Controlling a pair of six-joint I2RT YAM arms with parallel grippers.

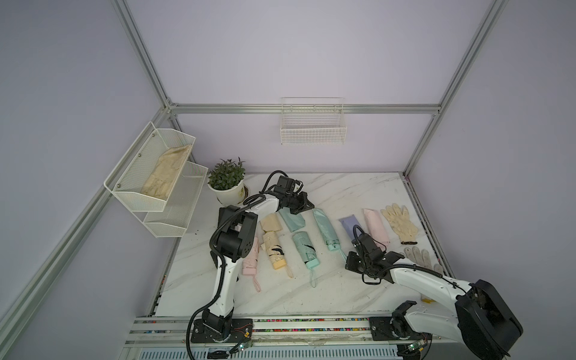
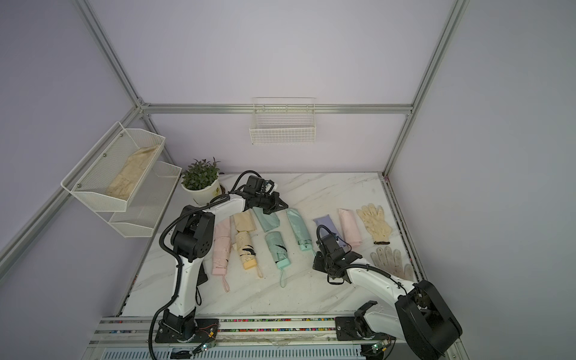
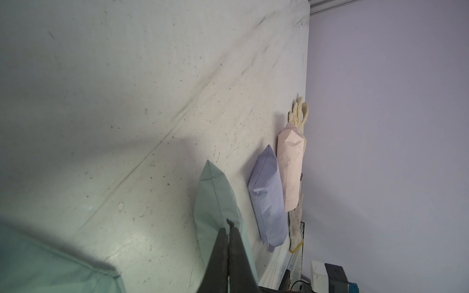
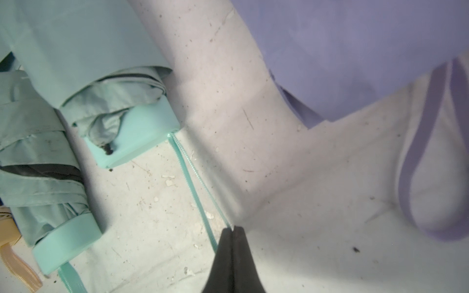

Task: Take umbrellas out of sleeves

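A teal umbrella lies partly in its teal sleeve (image 1: 324,226), with some folded cloth and its mint handle (image 4: 139,131) outside the sleeve's mouth. From the handle a thin strap (image 4: 190,180) stretches to my right gripper, which is shut on it. My left gripper is shut at the sleeve's far end; its tips overlap the cloth in the left wrist view, but whether any is pinched is hidden. To the left lie bare teal (image 1: 306,247), yellow (image 1: 274,249) and pink (image 2: 221,252) umbrellas. On the right are purple (image 3: 268,197) and pink (image 3: 290,161) sleeved ones.
An empty teal sleeve (image 1: 292,220) and a yellow sleeve (image 1: 270,222) lie behind the bare umbrellas. A potted plant (image 1: 228,180) stands back left; work gloves (image 1: 400,223) lie on the right. The front middle of the table is clear.
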